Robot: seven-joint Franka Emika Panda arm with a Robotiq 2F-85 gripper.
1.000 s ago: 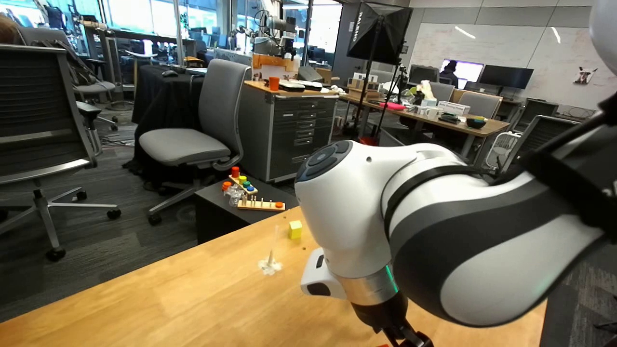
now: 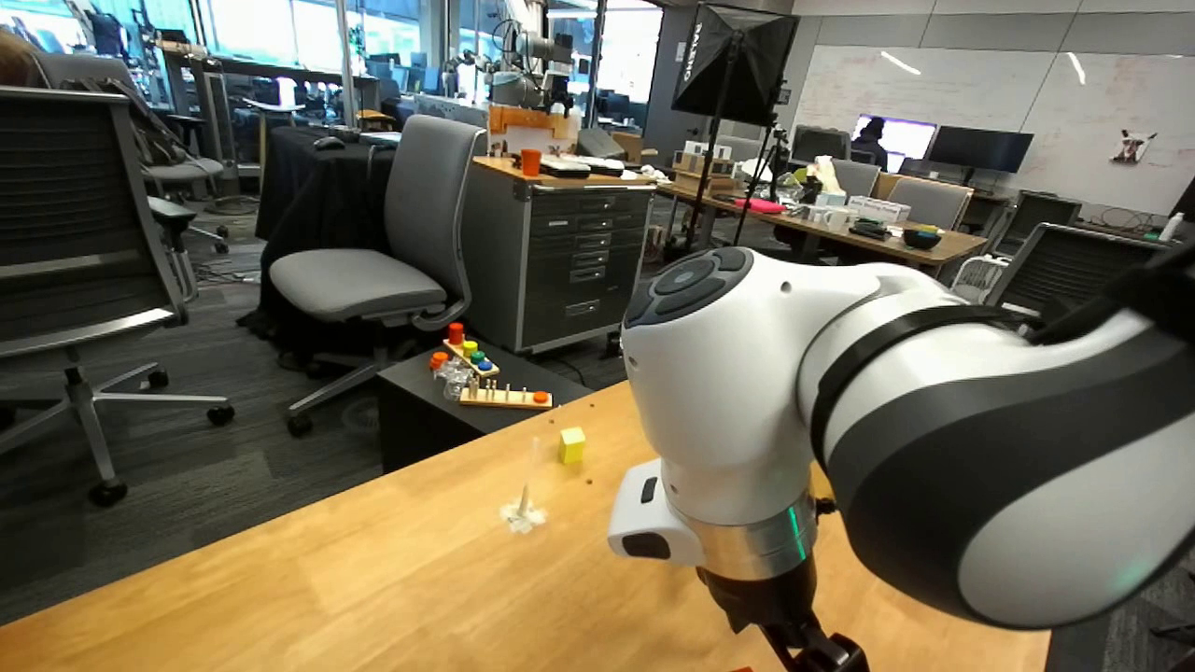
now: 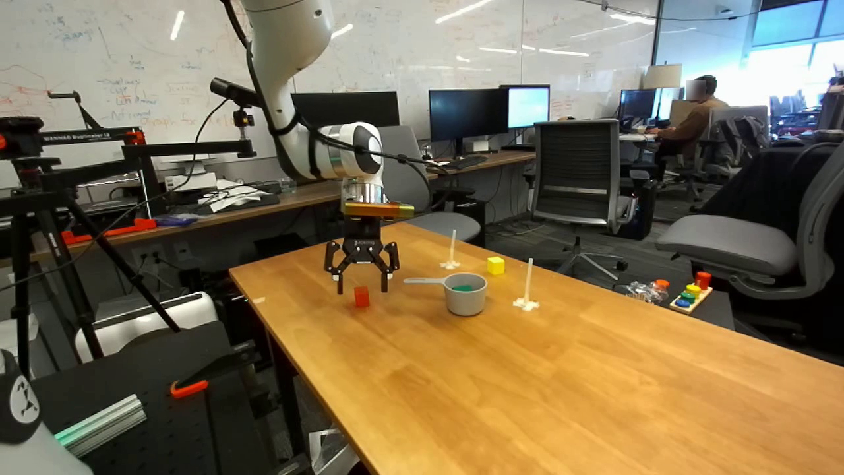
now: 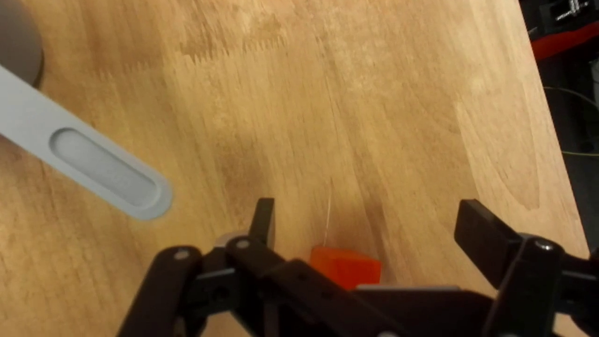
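A small red block (image 3: 361, 297) lies on the wooden table, just below my gripper (image 3: 362, 286) in the second exterior view. The gripper stands open, its two fingers apart with nothing held between them. In the wrist view the red block (image 4: 346, 267) shows between the spread fingers, partly covered by the gripper's dark linkage. A grey cup with a long handle (image 3: 464, 299) sits to the right of the block, with something green inside. Its handle (image 4: 104, 163) enters the wrist view from the left. A yellow block (image 3: 496, 265) rests farther back on the table.
Two thin upright sticks stand on the table, a nearer peg (image 3: 527, 285) and a farther peg (image 3: 452, 250), both on whitish bases. The table's front surface (image 3: 554, 396) is bare. A table edge (image 4: 553, 123) runs close by on the wrist view's right.
In the first exterior view the arm and gripper have shifted to the right, with the upper part of the hand slightly higher. The yellow block and the visible peg have not moved.
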